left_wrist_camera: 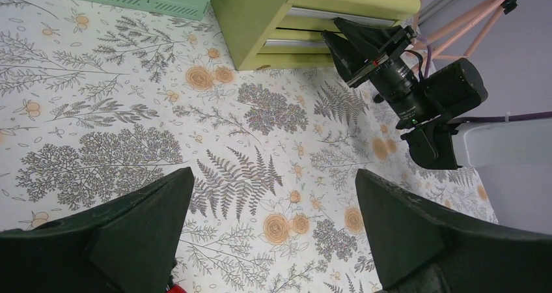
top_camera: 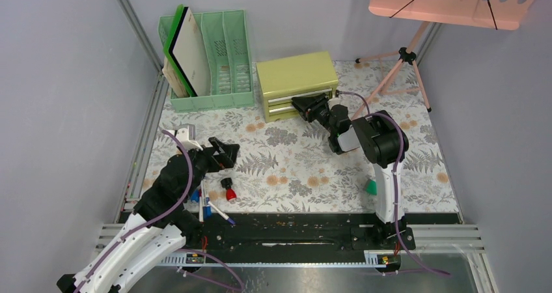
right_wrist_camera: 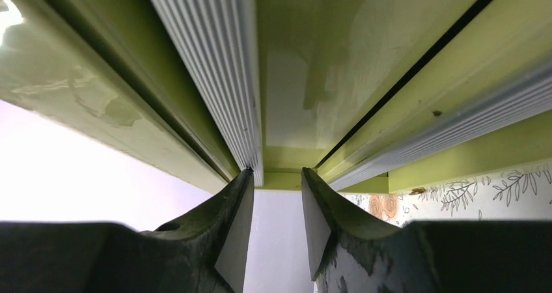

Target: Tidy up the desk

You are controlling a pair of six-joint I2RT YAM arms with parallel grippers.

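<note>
A yellow-green drawer box [top_camera: 296, 75] stands at the back, its drawers looking shut, with ribbed metal strips along their fronts. My right gripper [top_camera: 303, 106] is at the drawer fronts. In the right wrist view its fingers [right_wrist_camera: 235, 198] are parted, near the end of the upper ribbed strip [right_wrist_camera: 211, 65]; whether they touch it, I cannot tell. Over the left part of the desk hovers my left gripper [top_camera: 226, 155], open and empty. Below it lie a red and black item [top_camera: 230, 192] and several pens [top_camera: 221, 213], partly hidden by the left arm. A small green object [top_camera: 371, 187] lies beside the right arm.
At the back left, a mint-green organizer [top_camera: 215, 102] holds a green-edged white board [top_camera: 193, 52] and some papers; its right slots look empty. A pink stand [top_camera: 416, 78] occupies the back right. The middle of the patterned desk surface [top_camera: 286, 169] is clear.
</note>
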